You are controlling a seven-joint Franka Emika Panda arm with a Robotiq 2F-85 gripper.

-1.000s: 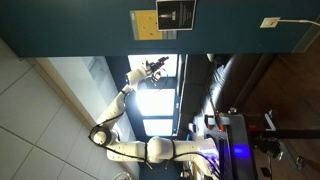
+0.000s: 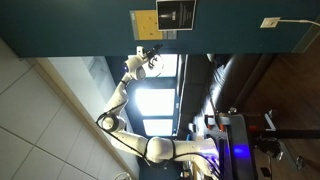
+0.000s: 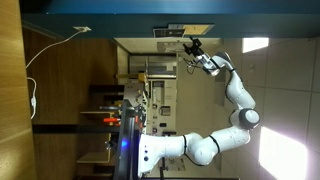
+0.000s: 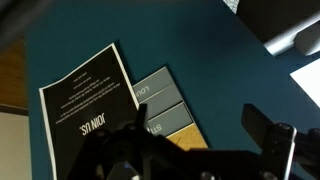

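Observation:
A black poster (image 4: 95, 108) with white lettering and a white border is on a dark teal surface (image 4: 215, 60) in the wrist view. Beside it is a grey sign with a yellow lower part (image 4: 188, 137). My gripper stands open at the bottom of that view, its fingers apart and nothing between them. The sign's yellow part shows in the gap. In exterior view 1, where the scene looks turned sideways, the gripper (image 2: 149, 51) is close to the yellow panel (image 2: 146, 24). Contact cannot be made out.
A white cable (image 2: 300, 21) runs from an outlet (image 2: 270, 22) on the teal surface. Bright windows (image 2: 155, 102) lie behind the arm. A dark table (image 2: 240, 148) stands near the arm's base. In the wrist view, a white-edged object (image 4: 292, 35) occupies the upper right corner.
In exterior view 1 my gripper has moved up the picture, closer to the yellow panel and the teal surface. The arm has shifted with it. The poster and panel have stayed in place.

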